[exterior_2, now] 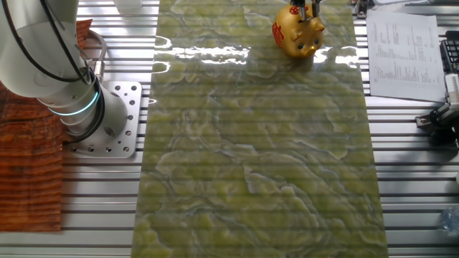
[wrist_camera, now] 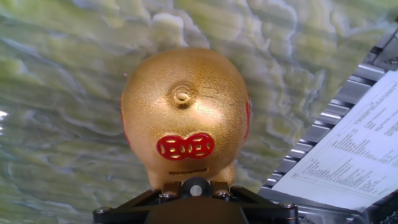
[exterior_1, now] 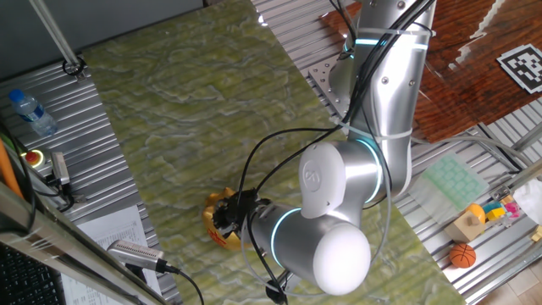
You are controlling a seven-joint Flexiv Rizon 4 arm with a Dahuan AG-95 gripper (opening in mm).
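Note:
A golden piggy bank (exterior_2: 297,32) with red markings appears upright on the green marbled mat, near its far edge in exterior view 2. The wrist view shows the rounded end of the piggy bank (wrist_camera: 186,112) with a small curled tail, a red coin emblem and a dark slot. My gripper (exterior_2: 309,8) is right at the top of its back, its two fingertips a little apart. In the wrist view the gripper overlaps the piggy bank's lower edge, with a dark part bearing a silver disc between the fingers. Whether the fingers grip or touch anything is hidden.
Printed sheets (exterior_2: 406,54) lie beside the green mat (exterior_2: 251,165), which is otherwise bare. A water bottle (exterior_1: 34,113) stands off one side. By the other edge are a pale green box (exterior_1: 451,182), a small basketball (exterior_1: 462,255) and several toys.

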